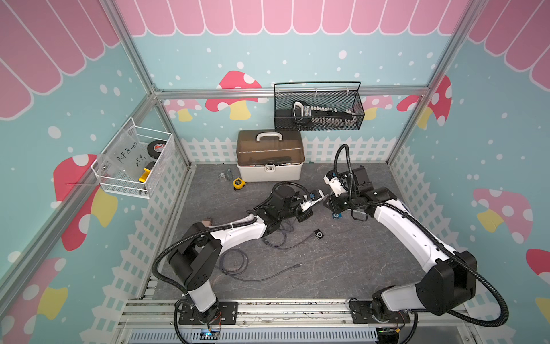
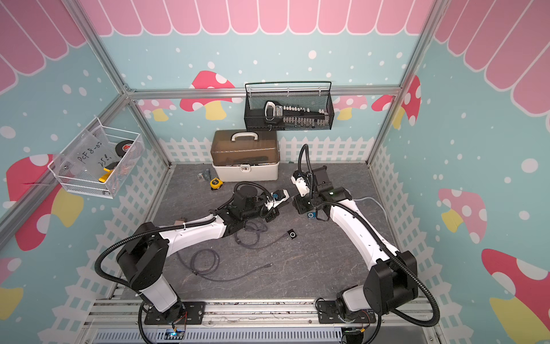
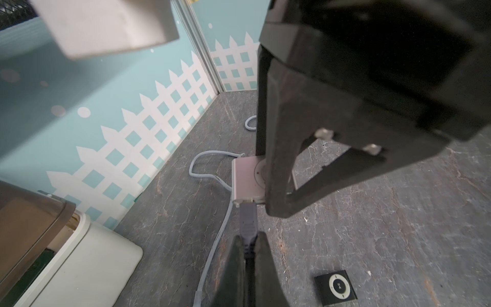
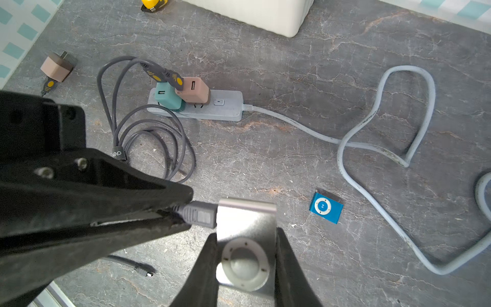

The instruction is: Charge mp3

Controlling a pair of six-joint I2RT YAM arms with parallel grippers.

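Observation:
A silver-pink mp3 player (image 4: 241,220) is held in the air with the grey plug (image 4: 201,214) at its edge. In the left wrist view the plug meets the end of the player; how deep it sits cannot be told. My left gripper is shut on the plug. Both fingers of my right gripper press against the player's sides, shut on it. A black player (image 3: 337,287) lies on the table with a cable running to it. The blue player (image 4: 326,206) lies flat, no cable seen on it.
A power strip (image 4: 227,103) carries teal (image 4: 168,95) and pink (image 4: 194,91) adapters, with coiled cables beside it. Its white cord (image 4: 353,179) loops over the table at right. A toolbox (image 1: 269,172) stands at the back. The front right table is clear.

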